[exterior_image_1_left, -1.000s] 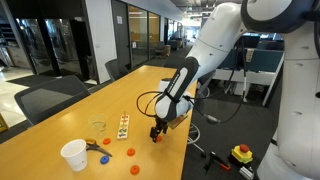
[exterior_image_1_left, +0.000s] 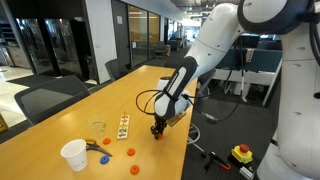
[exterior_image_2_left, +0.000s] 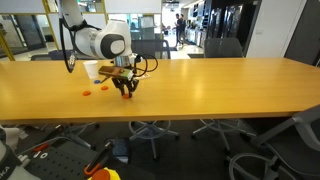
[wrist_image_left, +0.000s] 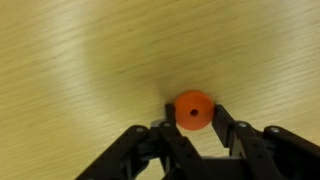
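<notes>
Seen from the wrist, an orange-red round disc (wrist_image_left: 194, 110) sits between the two dark fingertips of my gripper, which is shut on it. In exterior view 1 my gripper (exterior_image_1_left: 160, 132) is low over the right part of the wooden table, with a bit of orange-red showing at its tips. Exterior view 2 has the gripper (exterior_image_2_left: 127, 92) close to the tabletop near the front edge, the red disc (exterior_image_2_left: 127, 95) at its fingertips. Whether the disc touches the table is hard to tell.
Three loose orange-red discs (exterior_image_1_left: 131, 152) and one blue disc (exterior_image_1_left: 105, 159) lie left of my gripper. A white cup (exterior_image_1_left: 75, 155) stands farther left, and a light wooden board with small coloured pieces (exterior_image_1_left: 123, 127) lies behind. The table (exterior_image_2_left: 220, 85) is clear to the right in exterior view 2.
Very little differs in exterior view 1: the arm and gripper appear slightly lower or shifted at most, and the loose discs, cup and board stay where they were.
</notes>
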